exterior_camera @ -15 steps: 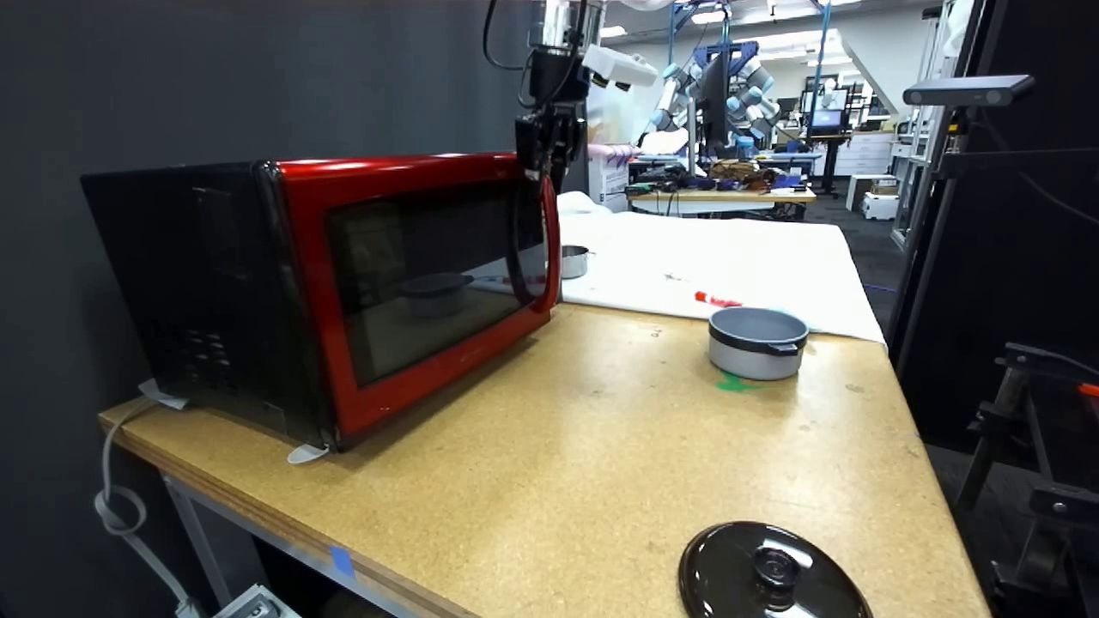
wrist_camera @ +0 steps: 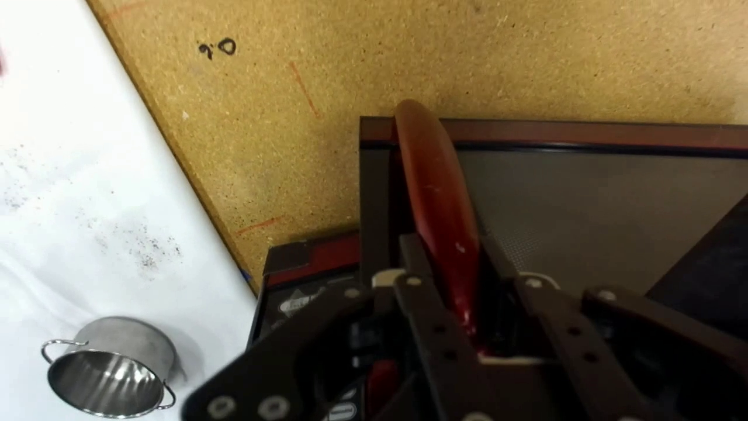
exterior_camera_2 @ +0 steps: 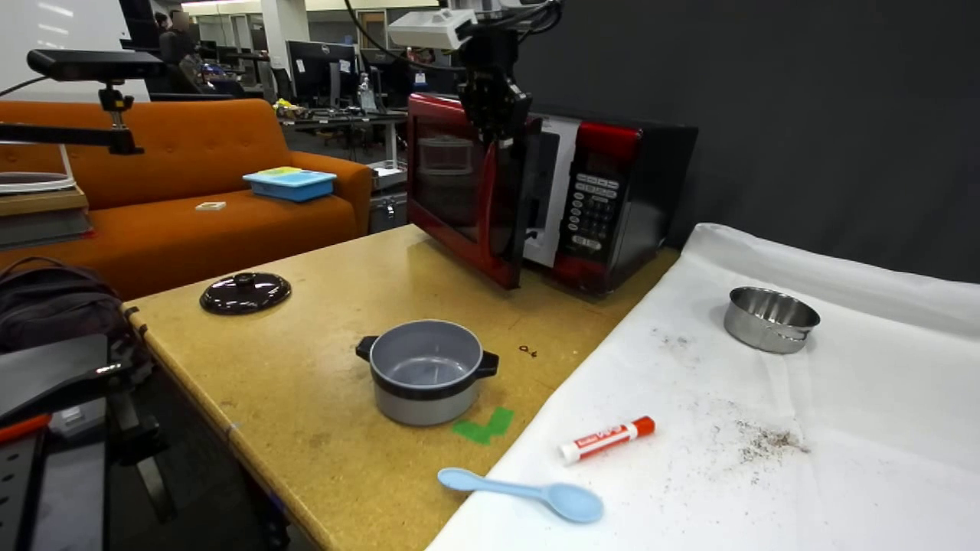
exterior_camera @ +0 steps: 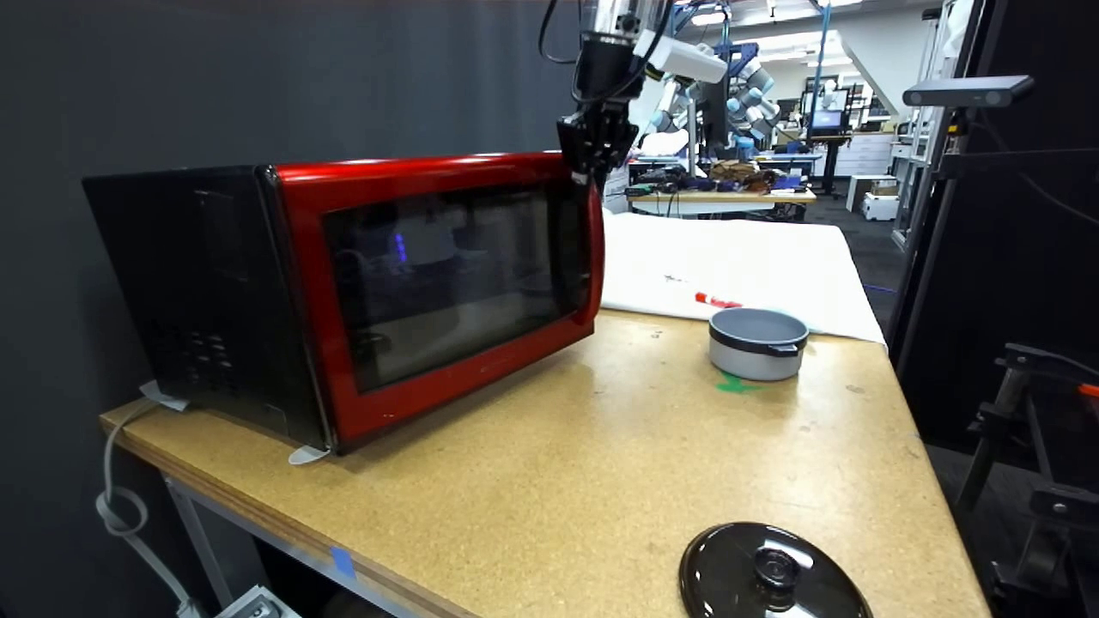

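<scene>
A red microwave stands at the back of the table, its door (exterior_camera: 453, 278) swung partly open, which shows as a gap beside the keypad panel (exterior_camera_2: 592, 211) in the second exterior view. The curved red door handle (wrist_camera: 438, 189) runs up between the fingers in the wrist view. My gripper is shut on this handle near its upper end. From outside, the gripper (exterior_camera_2: 498, 138) sits at the top of the door's free edge. Most of the microwave's inside is hidden behind the door.
A grey pot (exterior_camera_2: 427, 367) stands on the wooden table, with a black lid (exterior_camera: 774, 572) nearer the front. On the white cloth lie a steel pot (exterior_camera_2: 769, 320), a red marker (exterior_camera_2: 606, 439) and a blue spoon (exterior_camera_2: 524, 491). Bare tabletop (exterior_camera: 577, 443) lies before the door.
The microwave door has swung further outward, its handle edge moving right in the first exterior view. My gripper has moved along with it. The grey pot and lid are where they were.
</scene>
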